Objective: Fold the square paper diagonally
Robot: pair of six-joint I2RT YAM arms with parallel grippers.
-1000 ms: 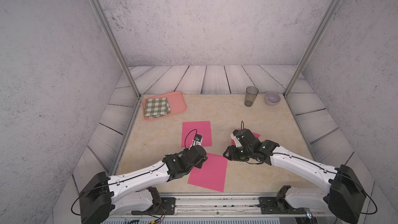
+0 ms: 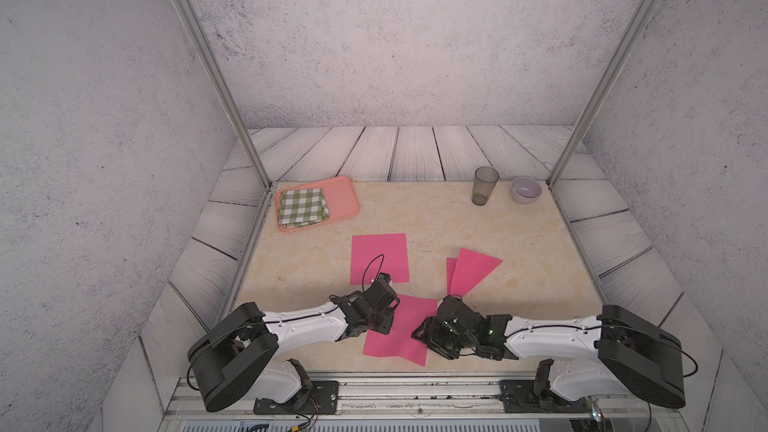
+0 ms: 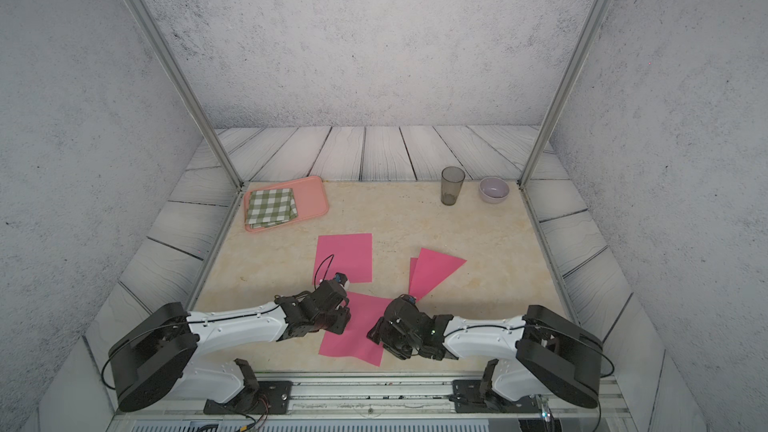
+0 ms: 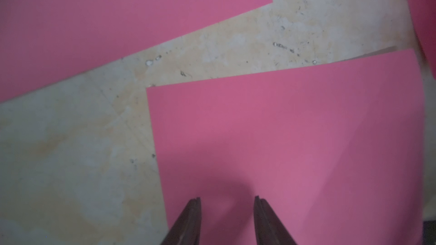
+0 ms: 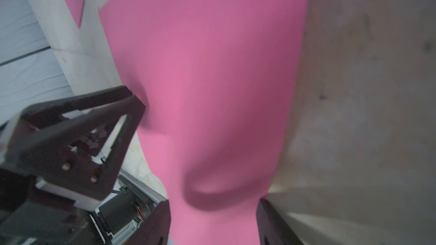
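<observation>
The square pink paper (image 2: 393, 341) lies at the front middle, partly under both arms. Its right side bulges and curls off the table in the right wrist view, with a shadow beside the edge. My left gripper is partly open over the left part of the sheet, bare paper showing between its fingertips. At the sheet's right edge, my right gripper has its fingers apart, the bulging paper (image 5: 222, 163) spanning the gap. In that view, the left gripper's dark fingers (image 5: 122, 113) reach the sheet's opposite side; whether they press on it, I cannot tell.
A flat pink sheet (image 2: 380, 252) lies just behind the left gripper. Behind the right one rests a folded pink paper (image 2: 476, 268). Farther back are a pink tray (image 2: 344, 196) with a checked cloth (image 2: 302, 206), a glass (image 2: 484, 185) and a bowl (image 2: 525, 189).
My right gripper has come forward and left onto the paper's right edge, which has shifted slightly left and now bulges. The left gripper has lowered a lot over the sheet.
</observation>
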